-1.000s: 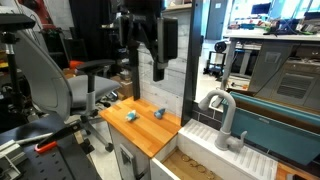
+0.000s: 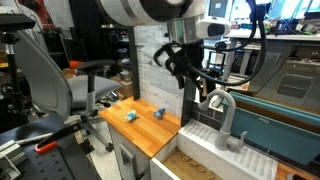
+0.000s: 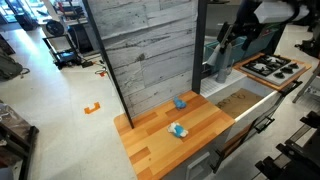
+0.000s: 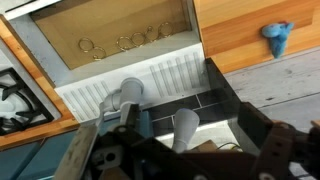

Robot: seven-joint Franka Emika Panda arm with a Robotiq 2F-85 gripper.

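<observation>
My gripper (image 2: 190, 93) hangs over the counter, close to the curved spout of the grey faucet (image 2: 228, 122). In the wrist view the two dark fingers stand apart at the lower edge, and the pale spout end (image 4: 185, 125) shows between them from this angle; contact cannot be made out. On the wooden counter (image 3: 160, 138) lie two small blue objects, one (image 3: 180, 103) near the wall and one with white (image 3: 178, 130) nearer the front. Only one blue object (image 4: 277, 37) shows in the wrist view.
An open drawer (image 3: 240, 103) with several small rings in it lies below the faucet. Beside it runs a white ribbed strip (image 4: 85, 97). A stovetop (image 3: 272, 68) stands farther along. A dark post (image 2: 190, 75) and grey wall panel (image 3: 155, 55) rise behind the counter.
The arm has swung right across the view, and the gripper has come round towards the faucet spout. The blue objects, faucet and drawer have stayed in place.
</observation>
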